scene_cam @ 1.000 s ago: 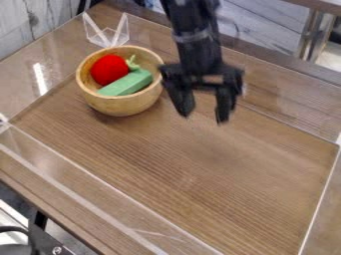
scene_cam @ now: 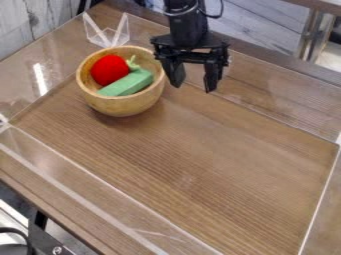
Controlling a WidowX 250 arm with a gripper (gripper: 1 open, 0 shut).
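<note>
My black gripper hangs at the top centre of the camera view, over the table just right of a tan wooden bowl, with its fingers apart and empty. In the bowl lie a red round object and a green oblong object, side by side.
The wooden table is bare in the middle, front and right. A whitish see-through shape is at the back left, behind the bowl. Pale surfaces edge the top corners, and a dark cable is at the lower left corner.
The gripper has moved back, away from the front, and up in the view over the last second, and looks smaller. The bowl and its contents look unmoved.
</note>
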